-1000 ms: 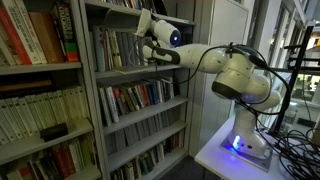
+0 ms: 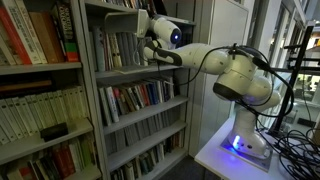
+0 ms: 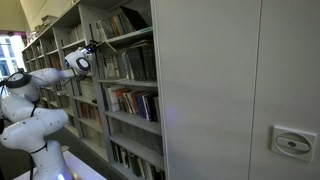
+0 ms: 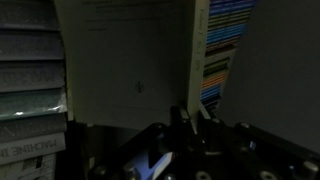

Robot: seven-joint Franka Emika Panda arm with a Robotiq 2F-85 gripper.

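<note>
In the wrist view my gripper reaches up from the bottom edge, shut on a pale book (image 4: 130, 70). The book's cover faces the camera, and its light narrow edge (image 4: 198, 60) runs down to the fingers. That view is dark, so the exact contact is hard to make out. Seen from outside, the gripper (image 2: 144, 24) is high up at the front of the upper bookshelf, with the arm stretched out to it from the right. The second exterior view has the gripper (image 3: 95, 46) small beside the same shelving.
Grey volumes (image 4: 30, 75) stand left of the held book, and a row of thin coloured spines (image 4: 222, 45) lies to its right. Shelf boards (image 2: 130, 72) and upright panels (image 2: 84, 60) bound the space closely. A white table (image 2: 225, 160) carries the arm's base.
The arm and gripper have shifted only slightly by the upper shelf. The rest of the scene looks the same.
</note>
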